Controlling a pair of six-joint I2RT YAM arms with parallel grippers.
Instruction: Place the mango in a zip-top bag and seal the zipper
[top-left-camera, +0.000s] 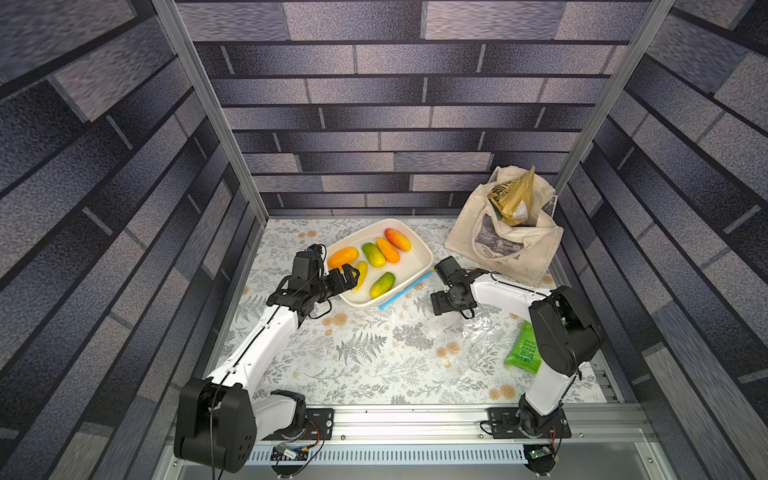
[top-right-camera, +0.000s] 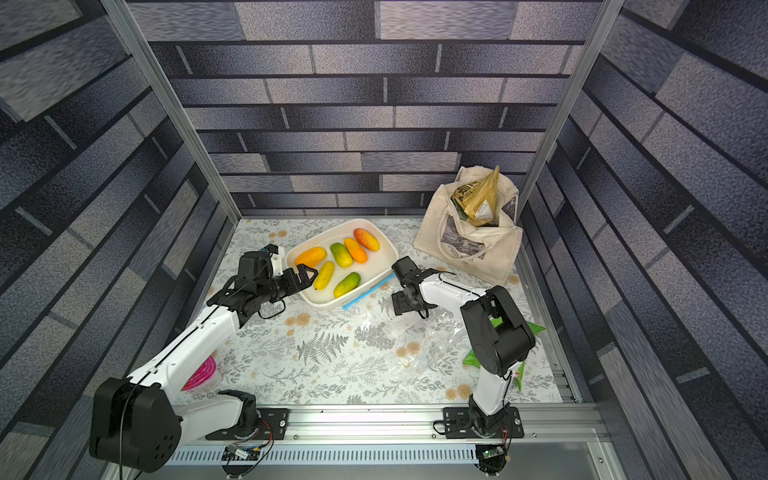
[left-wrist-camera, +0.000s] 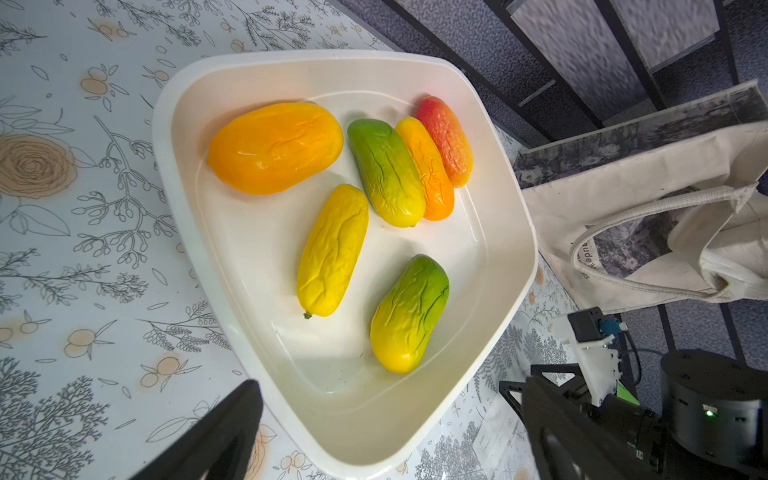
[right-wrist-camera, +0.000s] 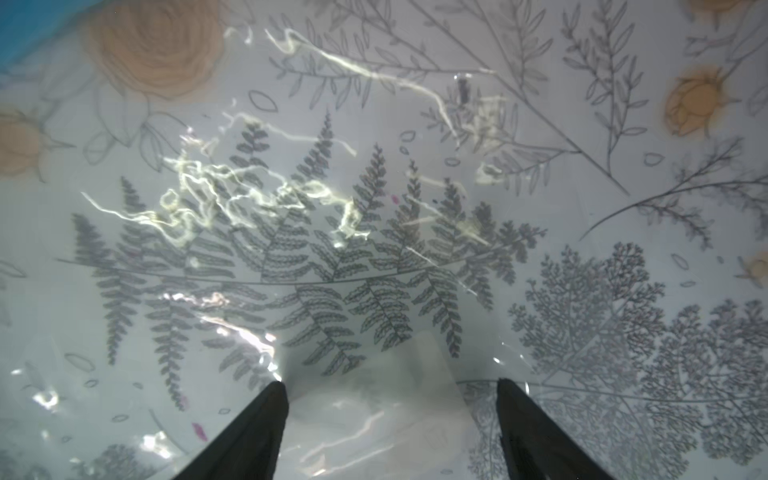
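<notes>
A white tray (left-wrist-camera: 336, 368) holds several mangoes, among them an orange one (left-wrist-camera: 274, 148), a yellow one (left-wrist-camera: 330, 252) and a green-yellow one (left-wrist-camera: 409, 316). My open left gripper (top-left-camera: 346, 276) hangs over the tray's left part, empty. A clear plastic bag (right-wrist-camera: 224, 208) with a blue zipper strip (right-wrist-camera: 24, 28) lies flat on the table right of the tray. My right gripper is low over this bag, fingertips apart on either side of a pale rectangular patch, with nothing visibly gripped.
A canvas tote (top-left-camera: 504, 252) with a gold packet stands at the back right. A green packet (top-left-camera: 524, 348) lies at the front right, partly behind my right arm. The front middle of the table is clear apart from the bag.
</notes>
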